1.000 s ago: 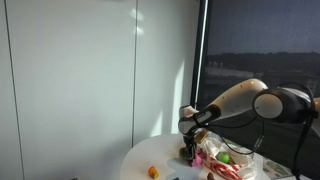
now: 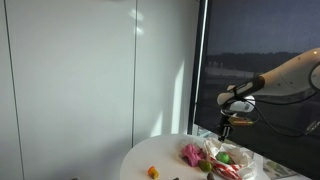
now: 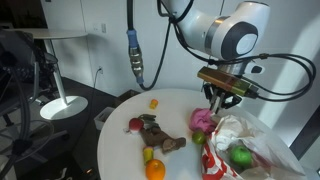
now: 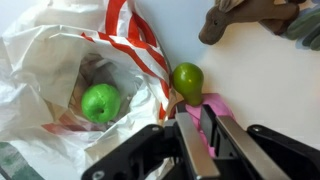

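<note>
My gripper [image 3: 212, 104] hangs over the table near the edge of the white bag, pointing down. In the wrist view its dark fingers reach up from the bottom edge with a narrow gap between them, and nothing shows held there. A pink item [image 4: 216, 108] lies on the table just beyond the fingertips, partly hidden by them. Beside it rests a green round fruit [image 4: 187, 80]. The white and red bag [image 4: 60, 50] stands open to the left, with a bright green apple [image 4: 101, 103] inside.
A brown plush toy [image 3: 165, 139], an orange [image 3: 155, 170], a red round item [image 3: 135, 125] and a small orange item [image 3: 154, 103] lie spread over the white round table [image 3: 110, 145]. Its back left part is clear.
In exterior view 1 my gripper has moved right and up, away from the pink item and towards the bag. The pink item stays on the table.
</note>
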